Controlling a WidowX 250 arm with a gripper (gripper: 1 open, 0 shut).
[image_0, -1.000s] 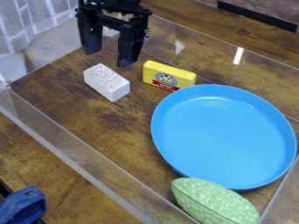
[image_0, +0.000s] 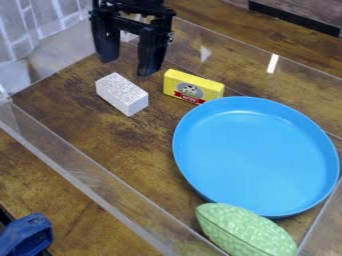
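Note:
The black gripper (image_0: 131, 52) hangs open at the top centre, its two fingers pointing down above and behind a white block (image_0: 122, 94) on the wooden surface. A yellow box with a red label (image_0: 194, 86) lies to the right of the white block. A large blue plate (image_0: 254, 155) fills the right of the workspace.
A green leaf-shaped object (image_0: 246, 230) sits at the bottom right, below the plate. A blue object (image_0: 24, 236) is at the bottom left corner. Clear bin walls edge the area. The left middle of the wood is free.

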